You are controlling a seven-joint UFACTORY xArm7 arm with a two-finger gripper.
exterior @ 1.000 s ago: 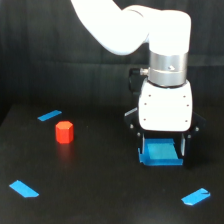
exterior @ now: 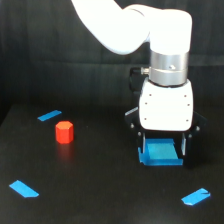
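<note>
A small red hexagonal block (exterior: 65, 132) rests on the dark table at the left, well apart from the arm. On the right, a blue square tray or box (exterior: 160, 160) sits directly below the white arm, its upper part hidden by the hand. My gripper (exterior: 161, 150) points down over the blue tray, its dark fingers spread wide near the tray's two sides. No object shows between the fingers apart from the blue tray beneath; whether they touch it is too small to tell.
Blue tape strips mark the table at back left (exterior: 50, 115), front left (exterior: 24, 189) and front right (exterior: 196, 197). Bare black table lies between the red block and the tray. A dark curtain (exterior: 60, 60) hangs behind.
</note>
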